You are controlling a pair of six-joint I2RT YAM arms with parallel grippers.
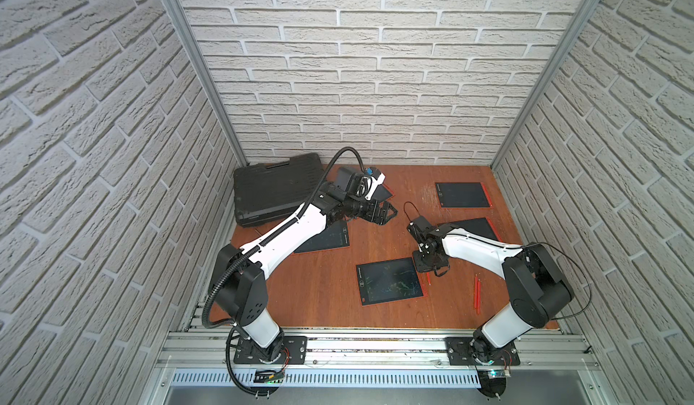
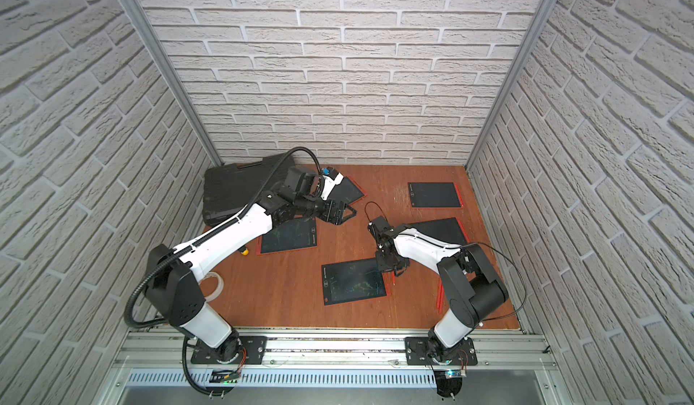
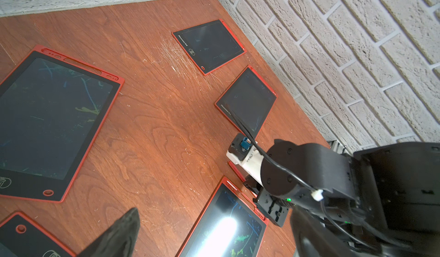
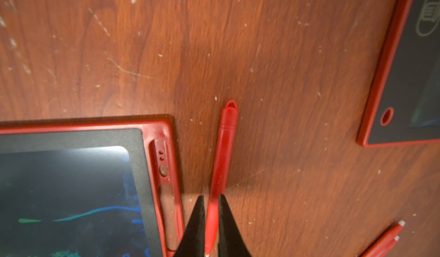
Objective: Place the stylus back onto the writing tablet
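Observation:
A red stylus lies on the wood just right of the near writing tablet, roughly parallel to the tablet's red edge. The tablet's empty stylus slot faces it in the right wrist view. My right gripper is over the stylus's lower part, with one narrow black finger on either side and only a small gap between them. Whether the fingers press on the stylus cannot be made out. Higher up over the table's middle, my left gripper stands open, its blurred fingers wide apart and nothing between them.
Two more red styluses lie at the right front. Other tablets rest at the back right, right middle and left. A black case fills the back left. Bare wood surrounds the stylus's upper end.

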